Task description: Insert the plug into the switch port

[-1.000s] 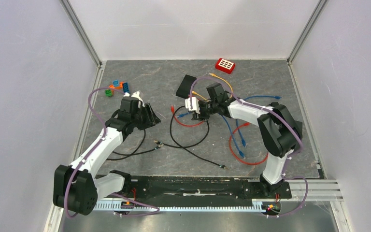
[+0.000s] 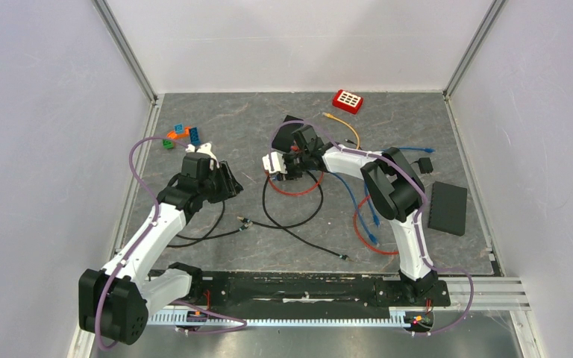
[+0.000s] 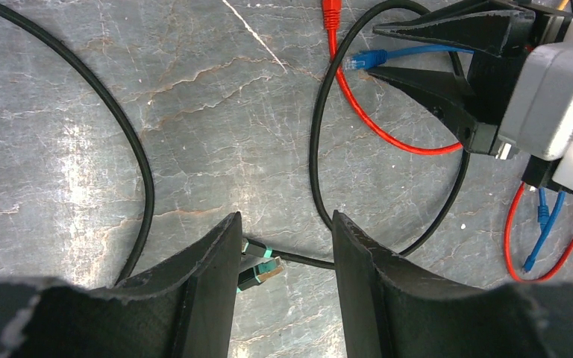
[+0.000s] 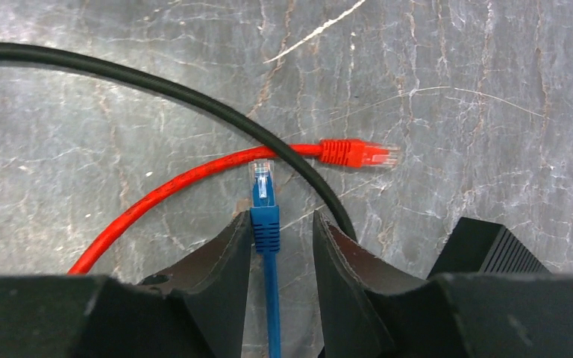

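A blue network plug [image 4: 265,224] with a clear tip lies between the fingers of my right gripper, close against the left finger. Those fingers stand part open, with a gap on the plug's right side. In the left wrist view, the blue plug [image 3: 365,60] shows between the right gripper's fingertips. My left gripper is open and empty, above the dark floor left of the middle. A black box [image 2: 287,134] sits behind the right gripper; no port on it can be made out.
A red cable's plug [image 4: 347,152] and a black cable [image 4: 216,112] lie just past the blue plug. Several black cables cross the front middle. A black slab [image 2: 448,209] lies at right, a red keypad [image 2: 348,101] at back, coloured blocks [image 2: 183,134] at back left.
My right gripper has moved left, back and down, over the blue plug beside the red one. The left arm has shifted slightly.
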